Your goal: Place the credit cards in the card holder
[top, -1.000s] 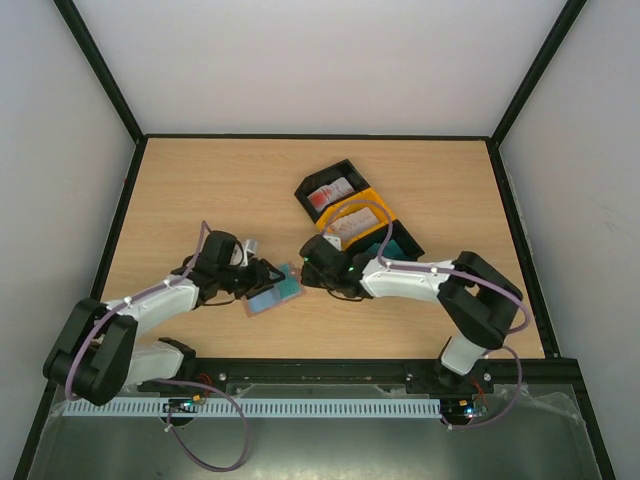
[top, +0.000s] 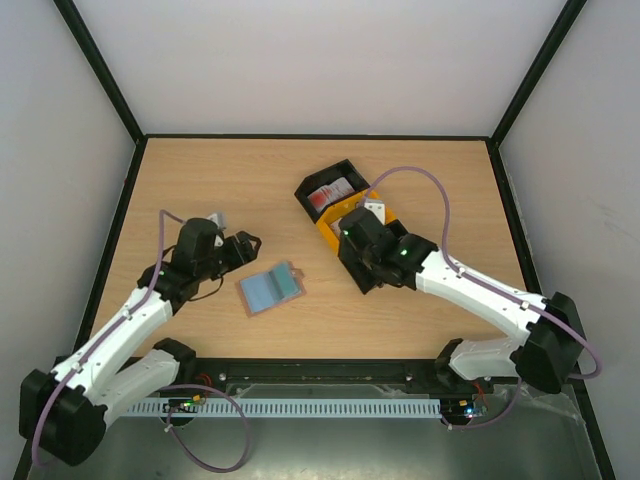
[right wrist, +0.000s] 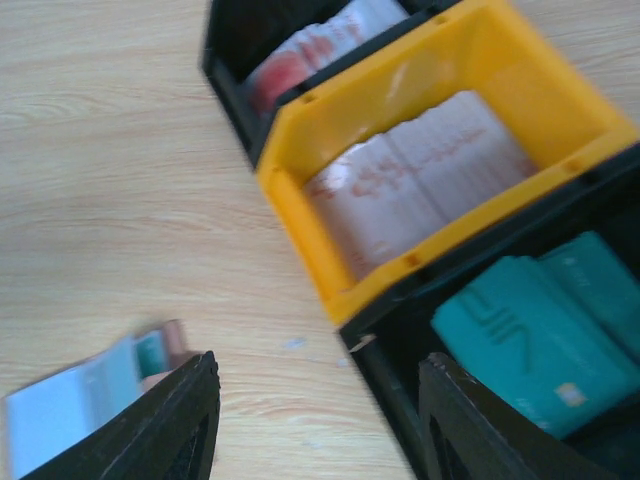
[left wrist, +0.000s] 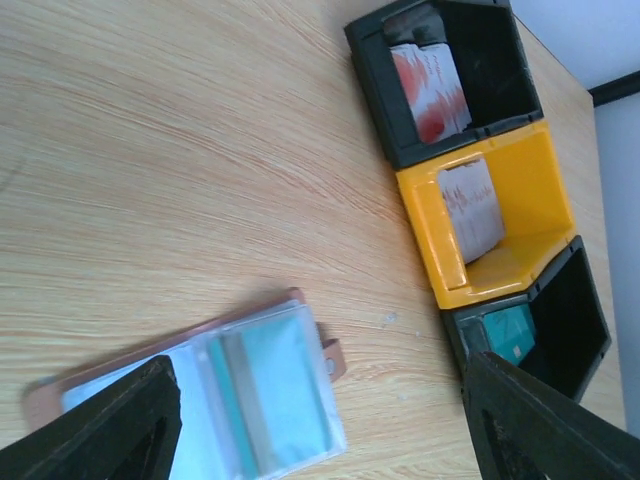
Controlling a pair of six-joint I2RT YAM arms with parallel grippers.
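The card holder (top: 270, 288) lies flat on the table, brown-edged with light blue and teal panels; its near part is cut off in the left wrist view. Cards fill three joined bins: red and white cards (left wrist: 432, 90) in the far black bin, pale cards (right wrist: 421, 180) in the yellow one, teal cards (right wrist: 537, 335) in the near black one. Above and left of the holder, my left gripper stands open and empty. My right gripper is also open and empty, over the near black bin and the table beside it.
The yellow bin (left wrist: 430, 240) sits between the far black bin (left wrist: 372, 80) and the near black bin (left wrist: 465, 335); their raised walls border the cards. Bare wood (top: 230, 180) spreads behind the holder and to its left.
My left gripper has moved back and left, off the holder, uncovering it. My right gripper has moved right and farther from the front, from beside the holder to over the bins.
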